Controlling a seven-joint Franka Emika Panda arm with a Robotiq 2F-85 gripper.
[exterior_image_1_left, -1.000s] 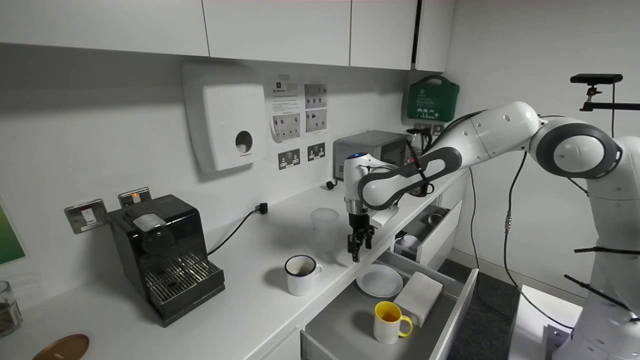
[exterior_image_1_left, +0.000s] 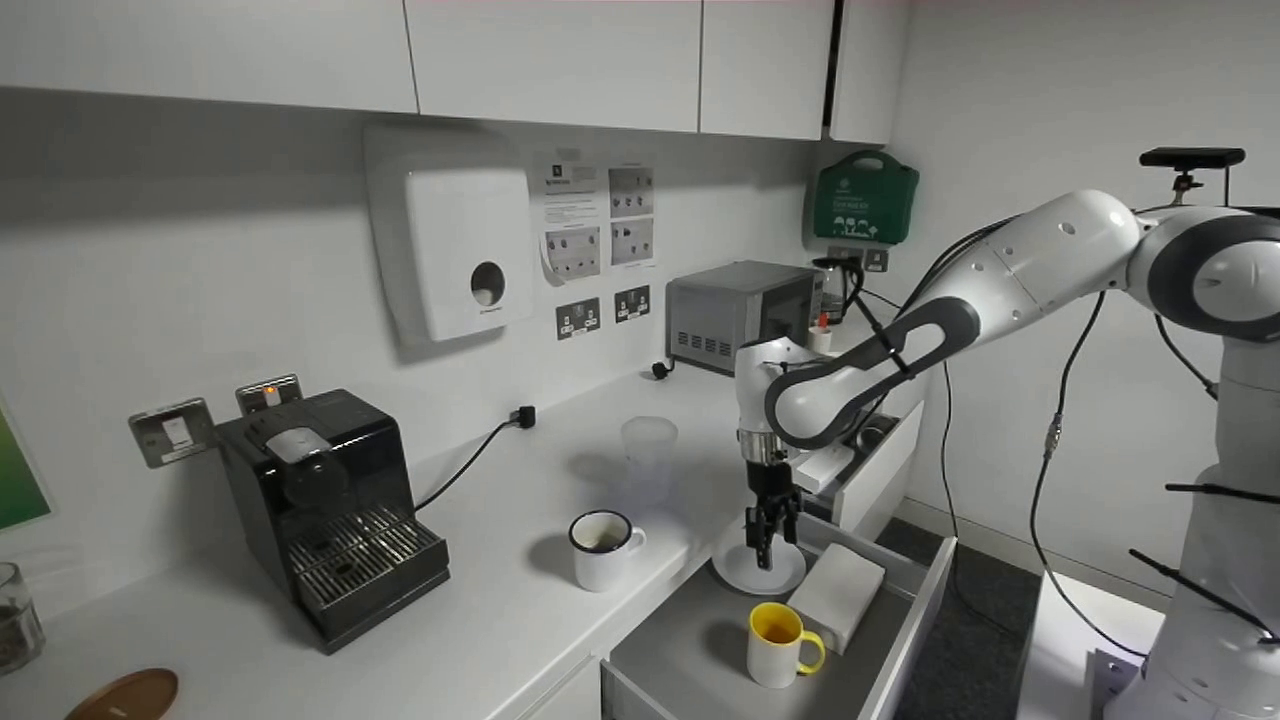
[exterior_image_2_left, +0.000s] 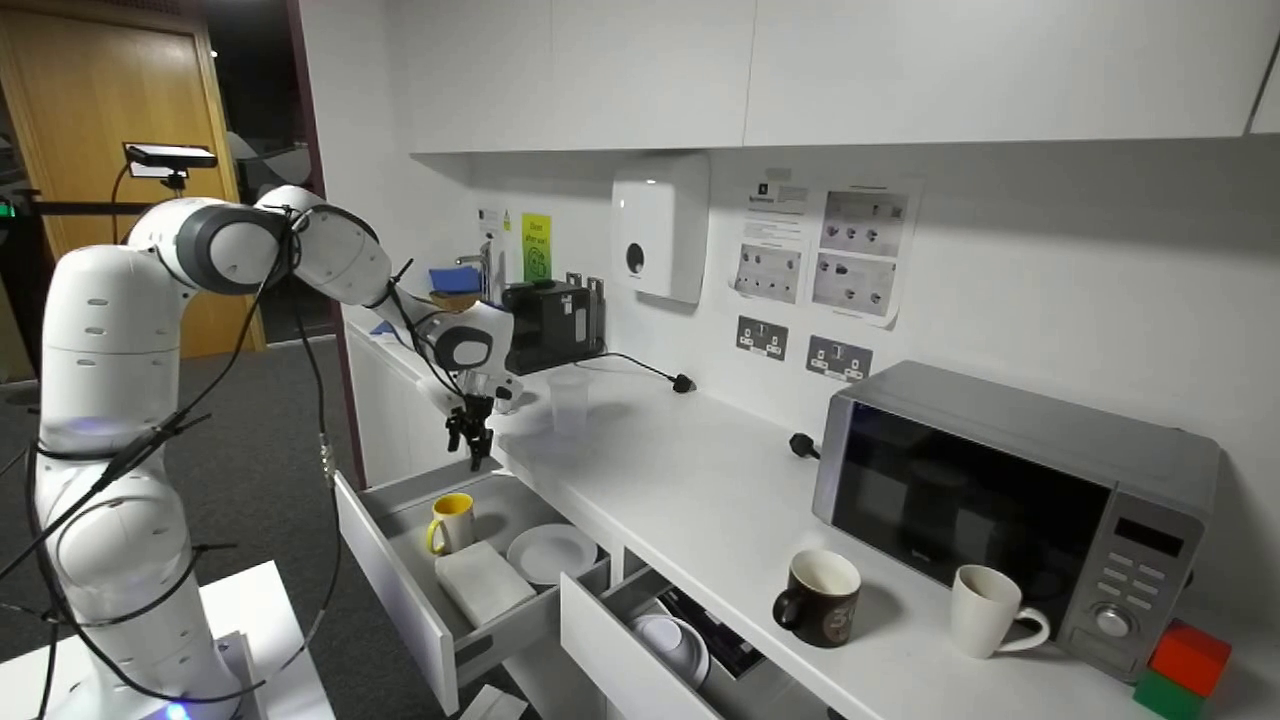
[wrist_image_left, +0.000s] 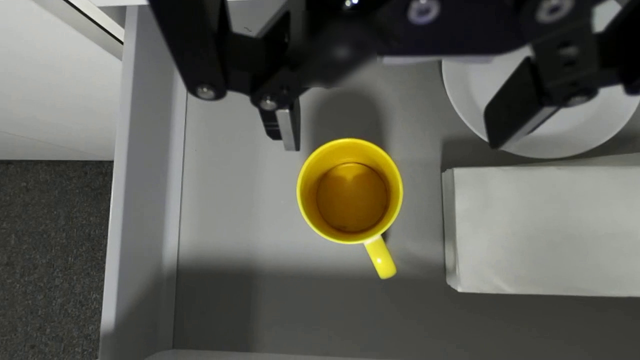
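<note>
A white mug with a yellow inside and handle (exterior_image_1_left: 771, 654) stands upright in the open drawer (exterior_image_1_left: 708, 624). From above, in the wrist view, its yellow interior (wrist_image_left: 351, 195) looks empty and its handle points toward the bottom of the picture. My gripper (exterior_image_1_left: 774, 534) hangs over the drawer, apart from the mug. Its two fingers (wrist_image_left: 288, 123) are spread wide with nothing between them. Also in the drawer lie a white plate (exterior_image_2_left: 552, 553) and a pale rectangular block (exterior_image_2_left: 482, 584), beside the mug.
On the counter stand a white enamel mug (exterior_image_1_left: 600, 550), a clear plastic cup (exterior_image_1_left: 649, 450) and a coffee machine (exterior_image_1_left: 330, 516). A dark mug (exterior_image_2_left: 819, 598) and a white mug (exterior_image_2_left: 991, 612) stand by the microwave (exterior_image_2_left: 1008, 492). A second drawer (exterior_image_2_left: 636, 636) is open, holding crockery.
My gripper has moved from above the counter edge to over the drawer, rightward and lower in exterior view 1. The mug, plate and block have stayed in place.
</note>
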